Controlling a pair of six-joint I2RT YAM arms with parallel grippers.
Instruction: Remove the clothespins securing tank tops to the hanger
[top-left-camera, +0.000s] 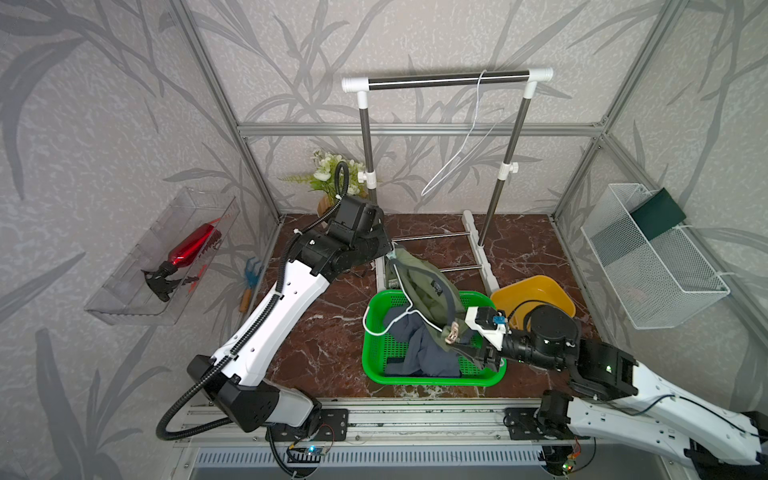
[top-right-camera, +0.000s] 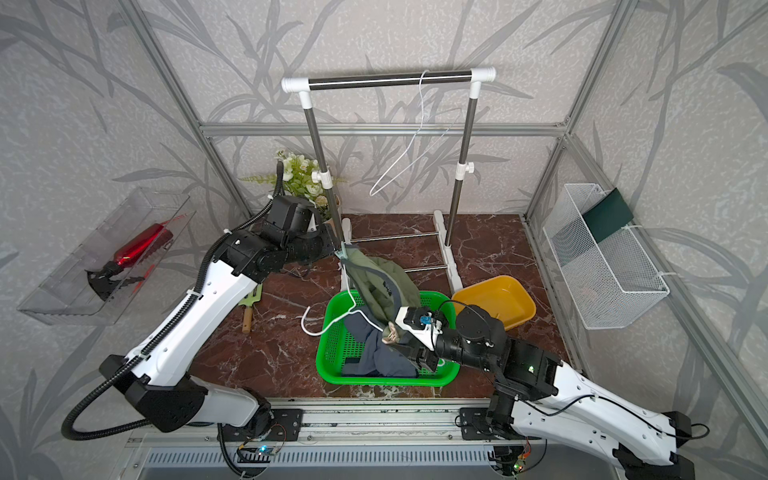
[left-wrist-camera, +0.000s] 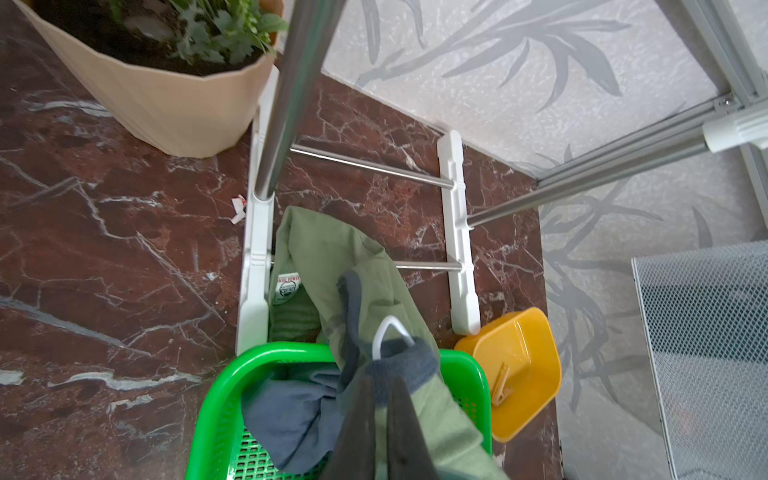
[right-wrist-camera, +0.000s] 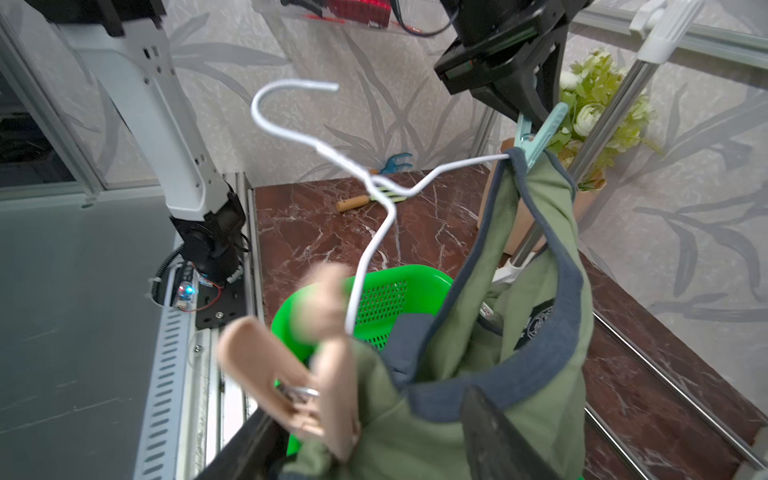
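The olive tank top (right-wrist-camera: 560, 280) with dark trim hangs slack above the green basket (right-wrist-camera: 384, 292). A white hanger (right-wrist-camera: 382, 204) runs through its neck, hook toward the left. My left gripper is shut on one leg of a mint clothespin (right-wrist-camera: 548, 128), which pinches the strap and the hanger's end. At the other shoulder, in the right wrist view, a peach clothespin (right-wrist-camera: 336, 392) lies against the cloth, with a blurred peach piece just above it. My right gripper stands partly open there; whether its fingers touch the cloth is unclear.
Grey-blue cloth (top-left-camera: 432, 356) lies in the basket. The yellow tub (left-wrist-camera: 520, 360) at right holds a peach clothespin. Behind stands the rack, an empty hanger (top-left-camera: 448, 164) on its bar. A flower pot (left-wrist-camera: 172, 96) stands at its left leg.
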